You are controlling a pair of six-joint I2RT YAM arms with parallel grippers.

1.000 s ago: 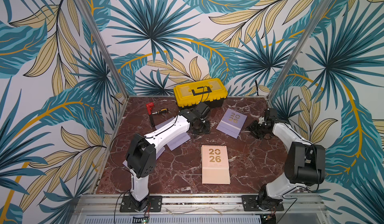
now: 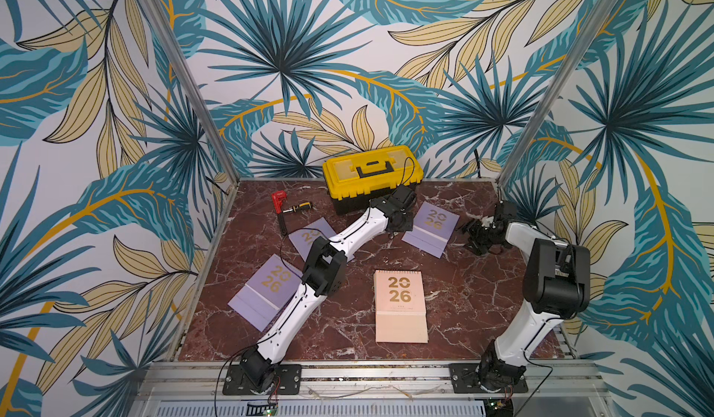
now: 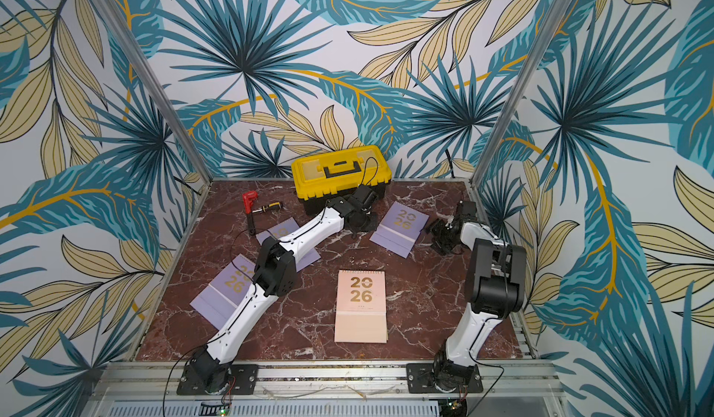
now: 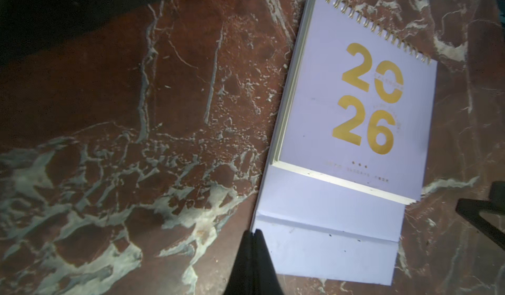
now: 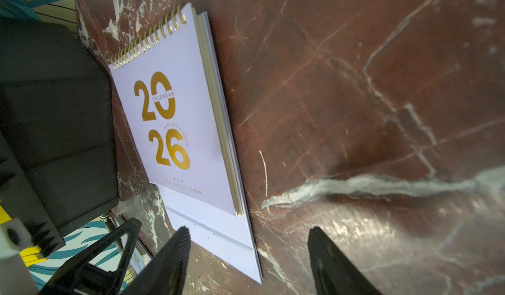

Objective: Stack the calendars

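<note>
Three lavender 2026 calendars lie flat: one at front left (image 2: 264, 290), one at middle left partly behind the left arm (image 2: 305, 235), one at back right (image 2: 430, 229). A peach calendar (image 2: 400, 305) lies at front centre. My left gripper is over the near left edge of the back-right calendar (image 4: 357, 116), shut, with nothing seen between its fingers. My right gripper stands open on the other side of that calendar (image 5: 178, 111), its fingertips near the lower part, nothing held.
A yellow toolbox (image 2: 346, 188) stands at the back. A red tool (image 2: 279, 197) with a yellow-handled item lies at back left. Bare marble lies around the peach calendar and at the right front.
My left arm has stretched back and to the right, its gripper now closer to the back-right calendar, uncovering the front-left one. The right arm has shifted slightly; the calendars lie as before.
</note>
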